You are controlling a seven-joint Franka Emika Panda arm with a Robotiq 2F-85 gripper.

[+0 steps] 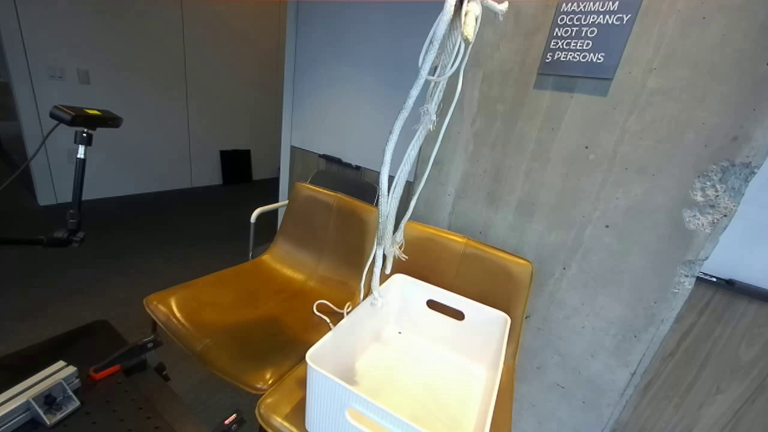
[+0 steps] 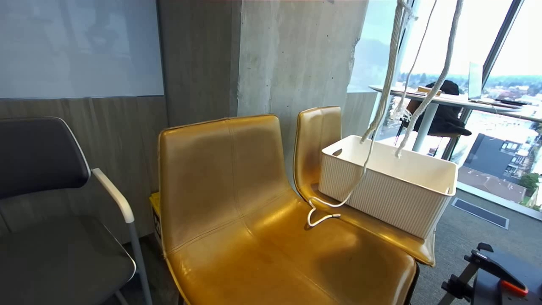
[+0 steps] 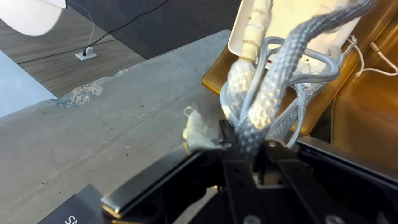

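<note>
A bundle of white ropes (image 1: 415, 129) hangs from above over the far left corner of the white bin (image 1: 407, 309), several strands reaching down toward its rim. One thin cord (image 2: 330, 203) trails over the bin's side onto the neighbouring seat. In the wrist view my gripper is shut on the ropes (image 3: 285, 61), with a taped rope end (image 3: 196, 128) sticking out on one side. Both exterior views leave the gripper out at the top. The bin's visible floor looks bare.
The bin rests on one tan chair (image 1: 497, 263); another tan chair (image 1: 288, 281) stands beside it. A concrete column (image 1: 597, 180) rises behind them. A dark table with a clamp (image 1: 119, 360) occupies the near left.
</note>
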